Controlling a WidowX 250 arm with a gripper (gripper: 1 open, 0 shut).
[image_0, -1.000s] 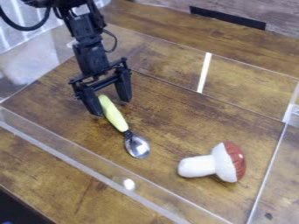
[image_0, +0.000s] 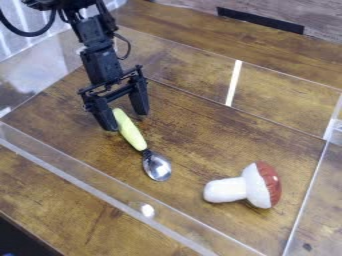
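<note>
The black gripper (image_0: 115, 104) is open, its fingers spread low over the handle of a spoon (image_0: 128, 131) with a pale yellow handle and silver bowl. The spoon lies slanting toward the front right on the wooden table. Whether the fingers touch the handle is hard to tell.
A toy mushroom (image_0: 245, 188) with a white stem and red speckled cap lies at the front right of the table (image_0: 201, 120). The middle and back right are clear. Pale strips run across the surface.
</note>
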